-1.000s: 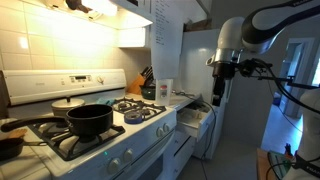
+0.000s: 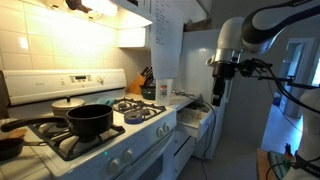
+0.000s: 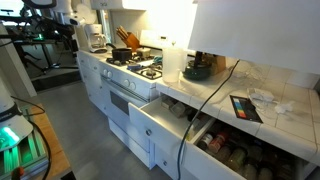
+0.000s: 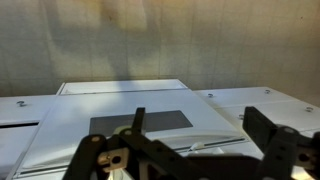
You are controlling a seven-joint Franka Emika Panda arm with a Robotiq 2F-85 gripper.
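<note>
My gripper (image 2: 218, 92) hangs high in the air to the right of the stove, clear of every surface. In the wrist view the gripper has its dark fingers (image 4: 138, 119) wide apart, with nothing between them. Below it are the white stove front (image 4: 120, 102) with its dark oven window (image 4: 150, 121), and bare floor (image 4: 150, 40). On the white stove (image 2: 120, 155) a black pot (image 2: 91, 121) stands near a lidded pot (image 2: 68, 103). A roll of blue tape (image 2: 134, 117) sits farther along the stovetop.
Beyond the stove, an open drawer (image 3: 165, 122) juts out below the counter (image 3: 225, 90). Another pulled-out drawer (image 3: 238, 158) holds several jars. A white canister (image 3: 173, 64) and a green bowl (image 3: 204, 68) stand on the counter. The grey floor (image 3: 95, 145) is free.
</note>
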